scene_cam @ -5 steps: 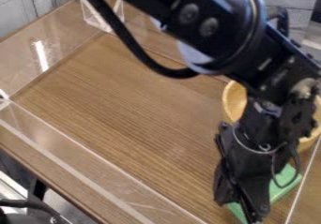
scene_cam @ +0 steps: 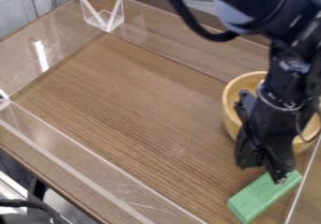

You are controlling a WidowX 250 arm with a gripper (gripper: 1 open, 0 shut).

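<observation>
My black gripper [scene_cam: 251,160] is at the right of the view, in front of a yellow-orange bowl [scene_cam: 238,95] that it largely hides. Its fingers point downward and look shut, with nothing visible between them. Just below them, a green rectangular block [scene_cam: 264,200] lies on the wooden surface near the front right, apart from the fingertips as far as I can tell.
The wooden tabletop [scene_cam: 113,106] is clear through the middle and left. Clear plastic walls edge it, with a small clear piece [scene_cam: 103,12] at the back left. A dark cable hangs at the lower left.
My gripper has moved up and back from over the green block toward the bowl, uncovering more of the block, which stays in place.
</observation>
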